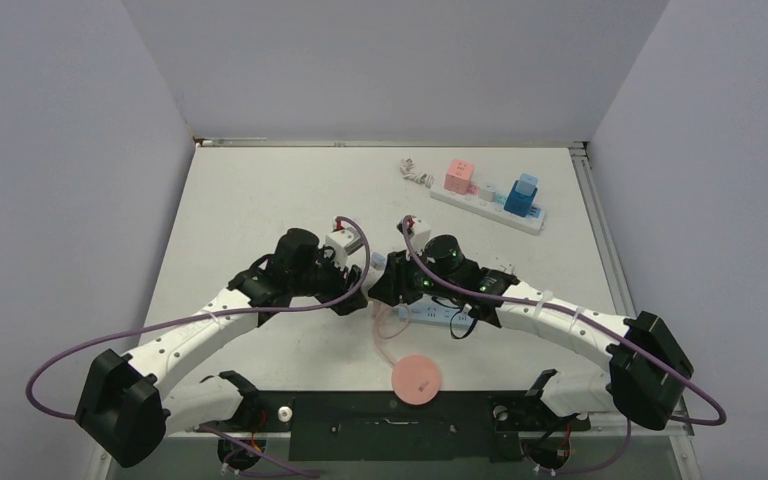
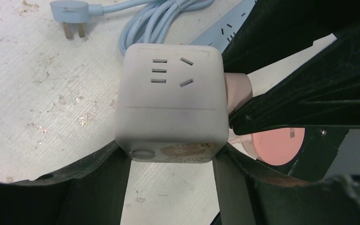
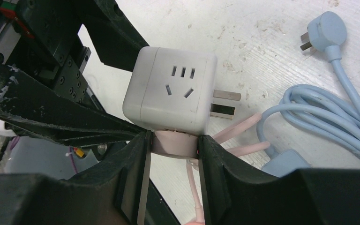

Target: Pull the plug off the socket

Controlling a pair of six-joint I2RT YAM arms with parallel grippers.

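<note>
A white cube socket (image 2: 171, 89) with slots in its face sits between the fingers of my left gripper, which is shut on it. Two metal prongs (image 3: 226, 95) stick out of the cube's far side in the right wrist view. My right gripper is shut on a pink plug (image 3: 173, 140), right up against the cube's side. The same plug (image 2: 238, 90) shows between the dark right fingers in the left wrist view. Any small gap between plug and cube is hard to tell. From above, both grippers meet mid-table and hide these parts.
A blue plug (image 2: 70, 11) with a coiled cable (image 3: 328, 115) lies on the table, near a blue power strip (image 1: 440, 314). A round pink disc (image 1: 416, 379) lies at the front edge. A white strip (image 1: 488, 207) with colored cubes stands at back right. The back left is clear.
</note>
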